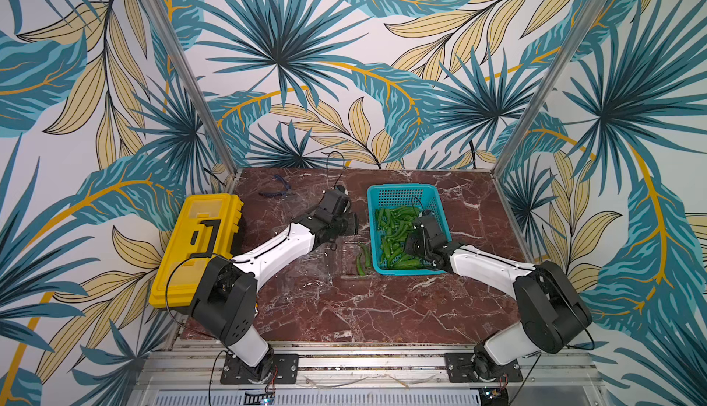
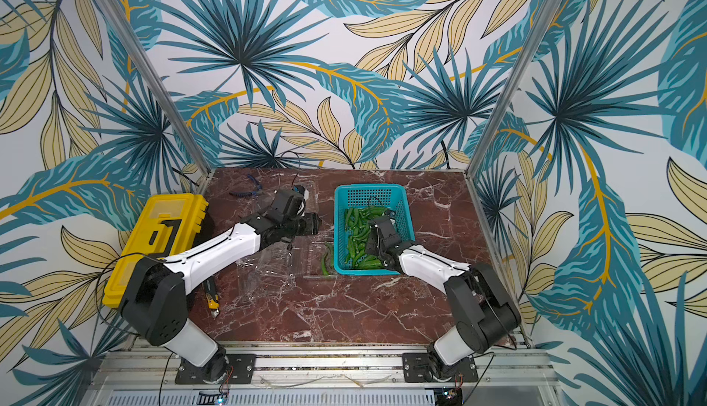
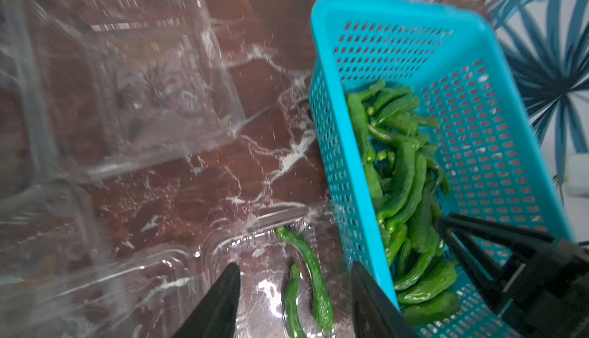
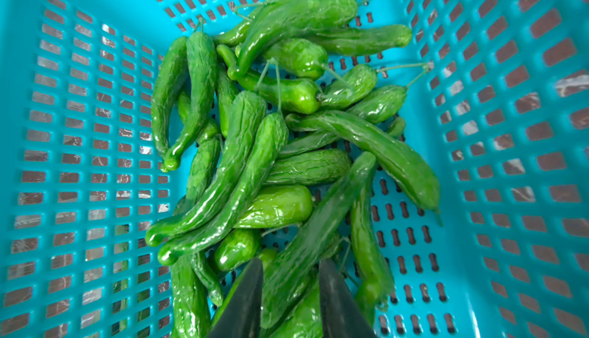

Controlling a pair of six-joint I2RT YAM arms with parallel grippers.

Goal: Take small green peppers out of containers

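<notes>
Many green peppers (image 4: pixel 362 135) lie heaped on the floor of a turquoise perforated basket (image 1: pixel 373 229). My right gripper is down inside that basket, its fingers apart. A long pepper (image 4: pixel 319 233) passes between and below the fingertips; whether they touch it I cannot tell. Left of the basket, two small peppers (image 3: pixel 309 276) lie in a clear plastic container (image 3: pixel 245 252). Above this container my left gripper stands open, with nothing held and the two peppers visible beneath the gap.
Further clear containers (image 3: pixel 147 92) stand left of the basket, hard to see against the dark red marble table. A yellow toolbox (image 1: pixel 195 244) sits at the left edge. Dark pliers (image 2: pixel 246 188) lie at the back left. The table's front right is free.
</notes>
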